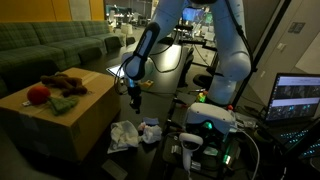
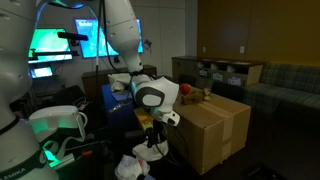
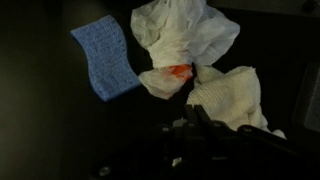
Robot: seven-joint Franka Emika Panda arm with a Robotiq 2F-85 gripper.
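In the wrist view my gripper appears in dark silhouette, its fingers close together. It is shut, but what lies between them is too dark to make out. Behind and around the fingertips shows a white towel (image 3: pixel 232 92). Beyond that lies a crumpled white plastic bag (image 3: pixel 190 32) with something orange-red in it, and to its left a blue cloth (image 3: pixel 106 58). From exterior view 1 the gripper (image 1: pixel 136 103) hangs pointing down above the dark tabletop, clear of two whitish heaps, a left one (image 1: pixel 124 136) and a right one (image 1: pixel 152 130).
A large cardboard box (image 1: pixel 60 125) stands left of the arm, with a red ball (image 1: pixel 38 94) and a brown soft toy (image 1: pixel 65 83) on top. A monitor (image 1: pixel 295 97) and keyboard are at the right. Dark tabletop around the heaps is partly clear.
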